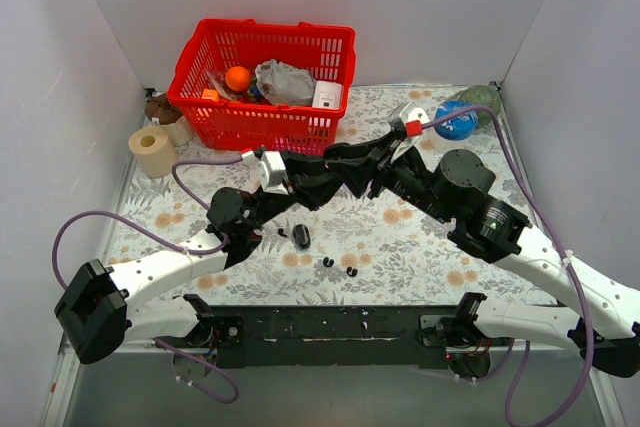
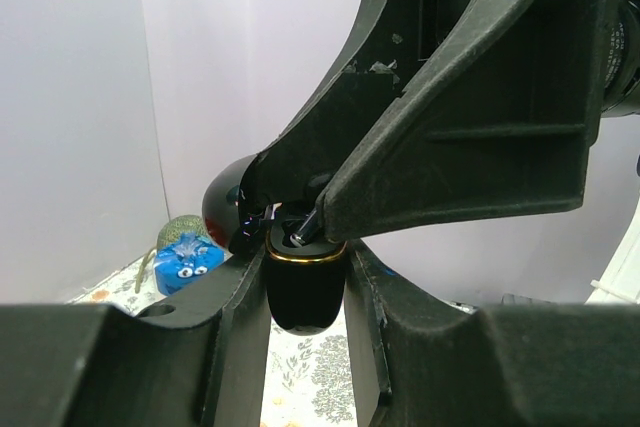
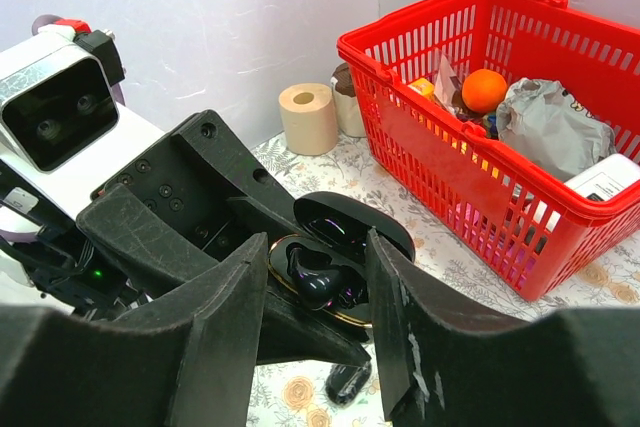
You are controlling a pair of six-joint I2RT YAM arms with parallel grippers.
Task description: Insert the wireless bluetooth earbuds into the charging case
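Observation:
The black charging case, gold-rimmed, is held upright in my left gripper (image 1: 325, 179) with its lid (image 3: 350, 217) raised; its well shows a glossy interior in the right wrist view. My right gripper (image 1: 352, 165) is over the case, fingertips at its opening, where a small earbud piece with a silver tip (image 2: 300, 235) shows, partly hidden. How far its fingers stand apart is hard to see. A second dark case-like object (image 1: 301, 236) and several small earbuds (image 1: 351, 271) lie on the mat below.
A red basket (image 1: 205, 47) stands at the back, a tape roll (image 1: 152, 151) at the left, a blue packet (image 1: 457, 127) at the back right. The front of the patterned mat is mostly clear.

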